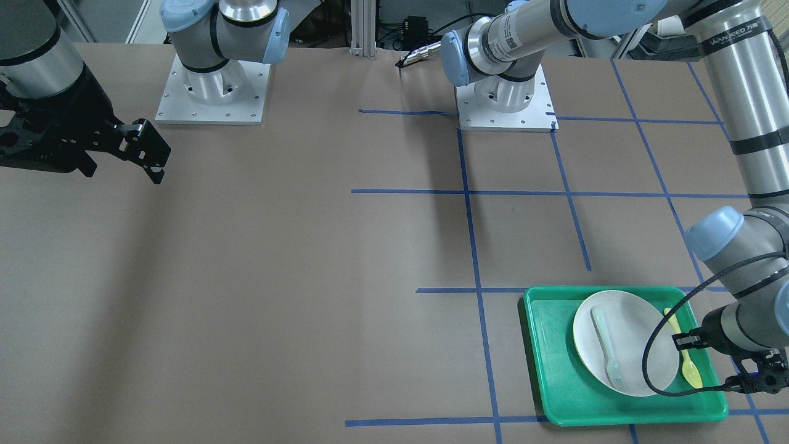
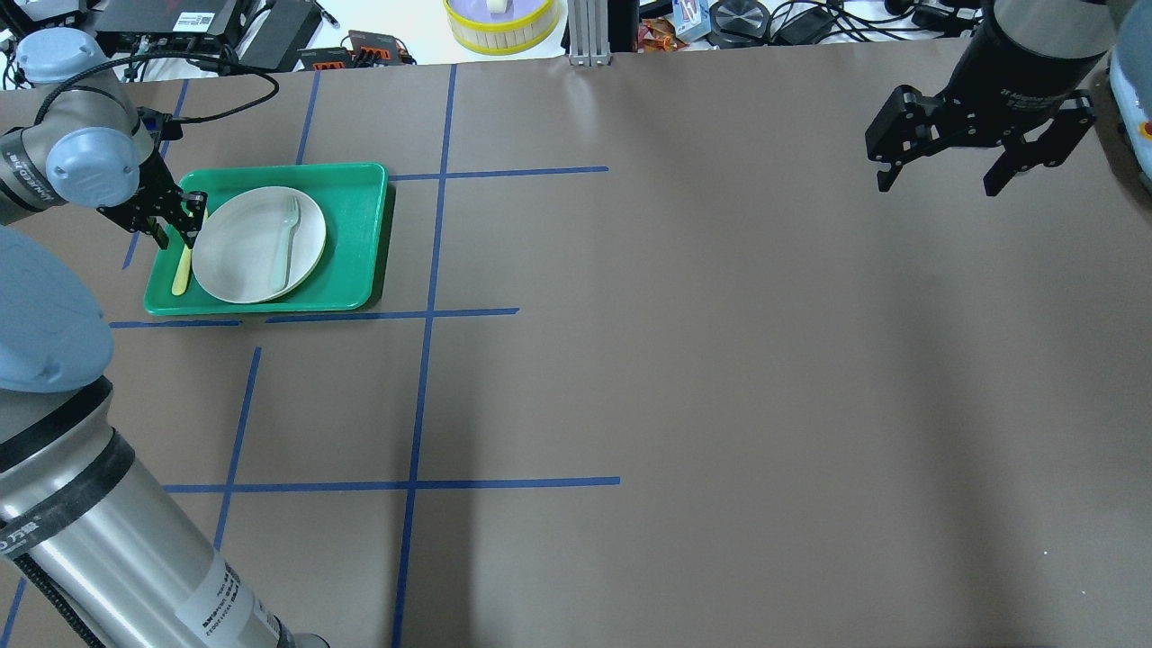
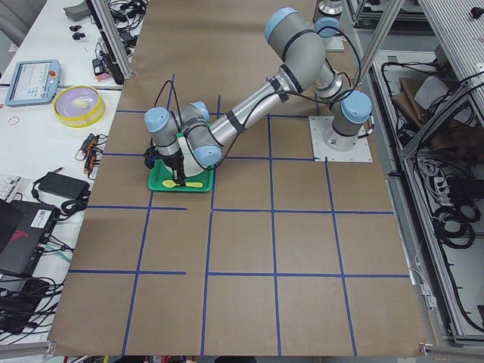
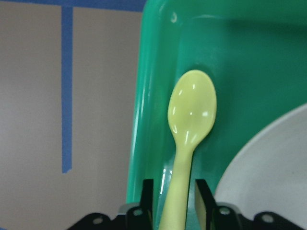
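A yellow spoon [image 4: 192, 110] lies in the green tray [image 4: 148, 72] beside a white plate [image 4: 268, 172]. In the top view a pale blue utensil [image 2: 287, 239] lies on the plate. My gripper is low over the tray, its two fingers apart on either side of the spoon's handle; whether they touch it I cannot tell. In the front view the gripper is at the tray's right side, partly covering the spoon.
A second arm's black gripper [image 1: 126, 148] hangs at the far left of the front view. The table's middle [image 1: 296, 259] is clear, marked with blue tape lines toward the tray's side.
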